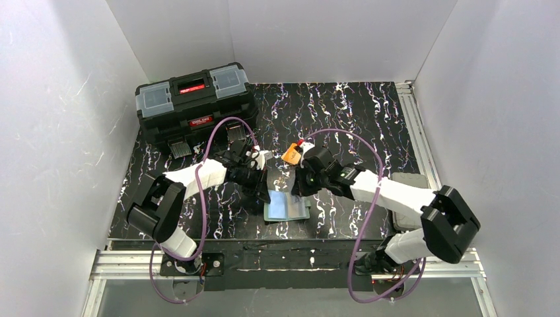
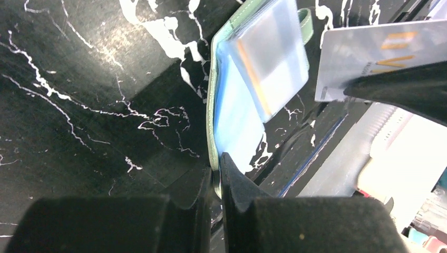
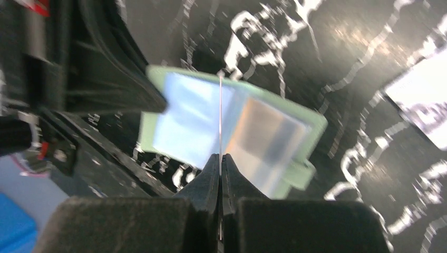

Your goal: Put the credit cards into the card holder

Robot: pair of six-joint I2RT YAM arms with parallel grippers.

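The card holder (image 1: 278, 207), green-edged with pale blue and clear sleeves, lies open on the table near its front. My left gripper is shut on its green edge (image 2: 212, 105). My right gripper pinches a thin card (image 3: 220, 113), seen edge-on above the open sleeves. From the left wrist view this card (image 2: 340, 60) looks grey-white with orange marks, beside the finger (image 2: 406, 87) and apart from the holder. An orange card (image 1: 291, 154) lies behind the holder. Another pale card (image 3: 424, 97) lies on the table at the right wrist view's edge.
A black toolbox (image 1: 195, 105) stands at the back left. A grey box (image 1: 408, 181) sits at the right edge, close to the right arm. The back right of the dark marbled table (image 1: 356, 109) is clear.
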